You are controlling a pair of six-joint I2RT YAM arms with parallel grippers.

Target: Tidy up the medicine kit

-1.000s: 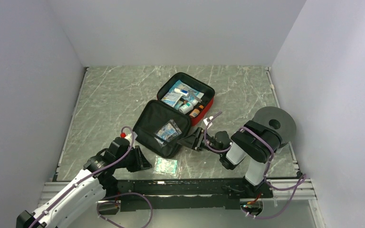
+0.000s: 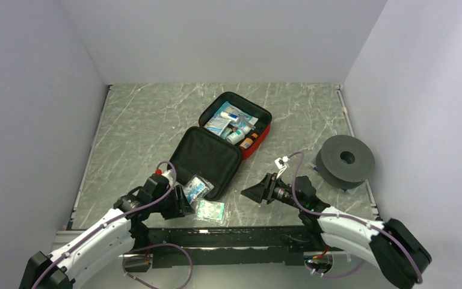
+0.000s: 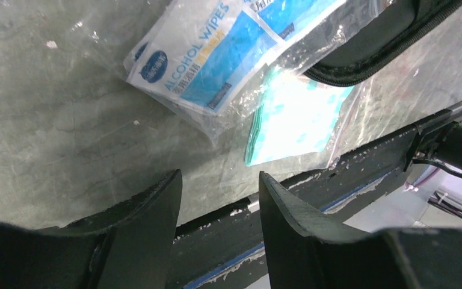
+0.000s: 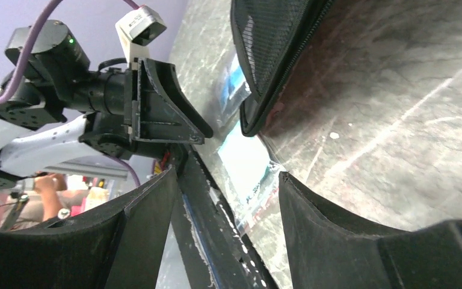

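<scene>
The medicine kit's red-sided base (image 2: 266, 135) stands open, holding bottles, a tube and packets. Its black lid (image 2: 200, 147) lies flat toward me. Across the lid's near corner rests a clear bag of alcohol wipes (image 3: 216, 57), partly on the table. Beside it a bag with a pale green packet (image 3: 298, 123) lies flat near the front edge. My left gripper is open over bare table, just short of the wipes bag, with nothing between its fingers. My right gripper hangs right of the lid, its fingers apart and empty.
A dark grey roll (image 2: 344, 158) sits at the right, with something clear partly hidden under it. The table (image 2: 129, 141) is free at the left and back. A black rail (image 2: 240, 236) runs along the front edge.
The wipes bag slid from the lid's middle to its near corner, toward my left gripper. My right gripper drew back rightward and its arm swung down. The left arm barely shifted.
</scene>
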